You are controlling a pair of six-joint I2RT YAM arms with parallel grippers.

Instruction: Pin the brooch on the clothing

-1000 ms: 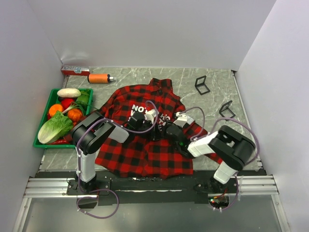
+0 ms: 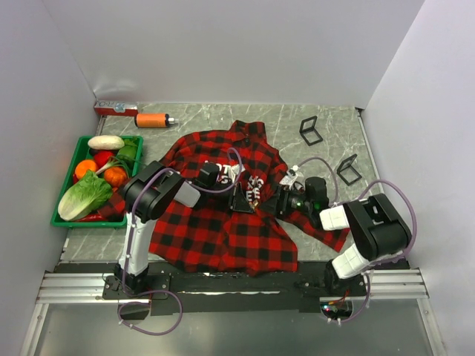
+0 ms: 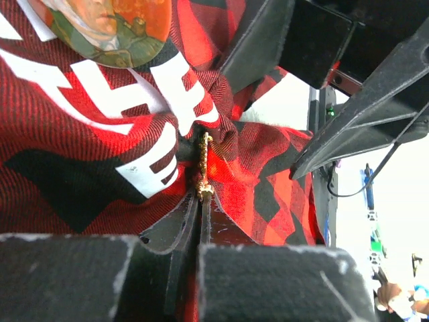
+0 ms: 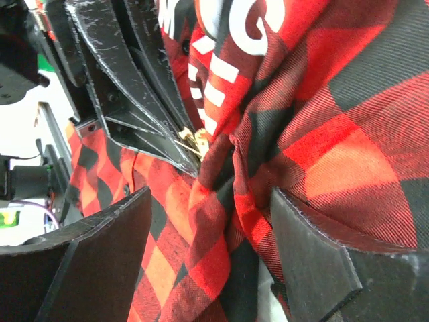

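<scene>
The shirt lies spread on the table, a red and black plaid one with white lettering. My left gripper is shut on the lower end of a small gold brooch, which is upright against a bunched fold of the cloth. In the right wrist view only a bit of the gold brooch shows beside the left gripper's tips, so whether its pin passes through the cloth cannot be told. To the right of the brooch, my right gripper is open, with its fingers apart and a raised fold of shirt beyond and between them.
A green basket of vegetables stands at the left, with an orange bottle and a red box behind it. Two small black frames lie at the right. Bare table shows along the back.
My right gripper has drawn back to the right, away from the left one, and its arm has swung out and partly back. The left arm has barely moved.
</scene>
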